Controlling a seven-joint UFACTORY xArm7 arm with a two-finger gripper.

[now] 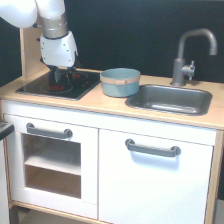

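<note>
My gripper (65, 77) points down over the black cooktop (48, 88) at the counter's left side. Its dark fingers blend into the dark surface, so whether they are apart, or hold anything, is unclear. A blue-green pot (120, 87) stands on the wooden counter just right of the cooktop, apart from the gripper. Most of the pot's inside is hidden from this side.
Right of the pot lies the sink (170, 98), with a tall grey faucet (182, 62) behind it. Below are two cabinet fronts with dark handles (153, 149); the left one has a window onto a shelf. Bare counter (105, 104) runs along the front.
</note>
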